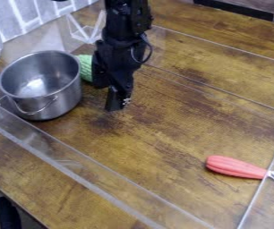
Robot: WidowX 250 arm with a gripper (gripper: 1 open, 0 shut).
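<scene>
My black gripper (113,82) is lowered at the upper middle, just right of a steel pot (41,82) on the wooden table. A green object (87,66) lies behind the gripper and beside the pot, mostly hidden by the arm. Whether the fingers are open or shut is hard to tell against the dark wood.
A red-handled utensil (235,166) with a metal head lies at the lower right. The middle of the table (187,107) is clear. Transparent edges run along the left and front.
</scene>
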